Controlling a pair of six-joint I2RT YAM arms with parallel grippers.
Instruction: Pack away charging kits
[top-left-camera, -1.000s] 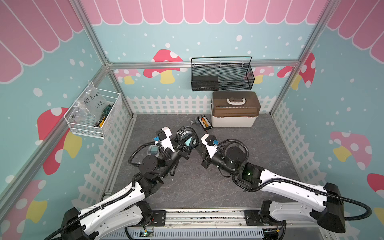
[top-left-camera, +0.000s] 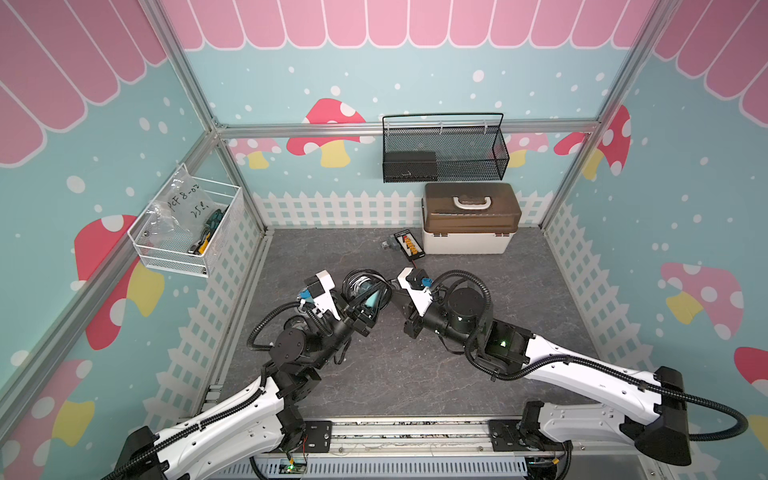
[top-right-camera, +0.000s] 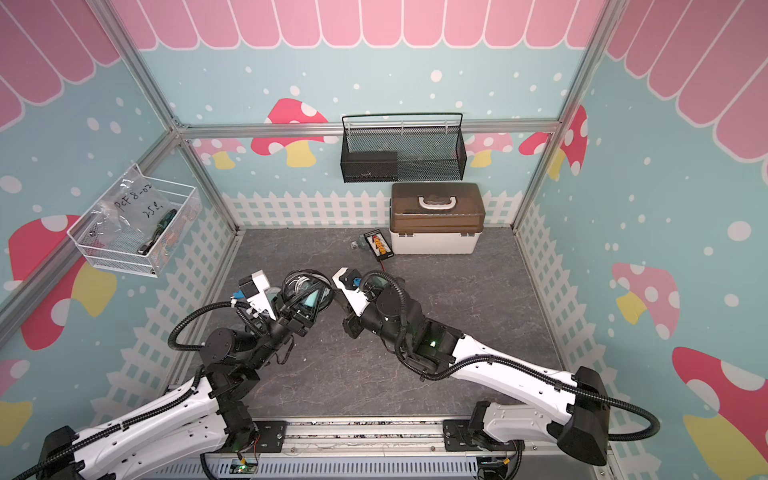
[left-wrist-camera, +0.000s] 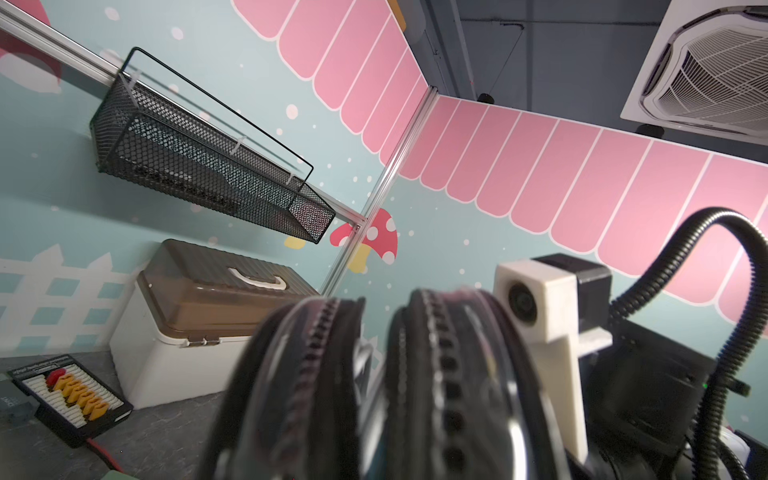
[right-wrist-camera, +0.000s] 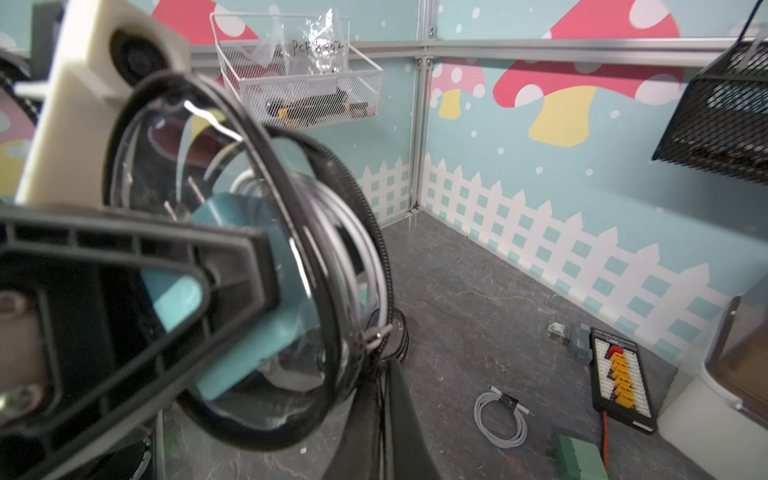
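A round clear zipper pouch (top-left-camera: 365, 289) (right-wrist-camera: 296, 312) with black rim, holding grey cable and a teal item, is held upright between the arms. My left gripper (top-left-camera: 368, 300) is shut on it; the pouch fills the lower left wrist view, blurred. My right gripper is shut at the pouch's zipper edge, beside a zipper pull; whether anything thin is between its fingertips is hard to tell. A coiled grey cable (right-wrist-camera: 500, 420) lies on the floor in the right wrist view.
A lidded storage box (top-left-camera: 472, 217) stands at back right, beside a black board with yellow connectors (top-left-camera: 409, 245). A black mesh basket (top-left-camera: 472, 160) and white wire basket (top-left-camera: 192, 256) hang on the walls. The floor at right is clear.
My left gripper and the pouch have moved down and to the left over the last second. My right gripper has shifted only slightly.
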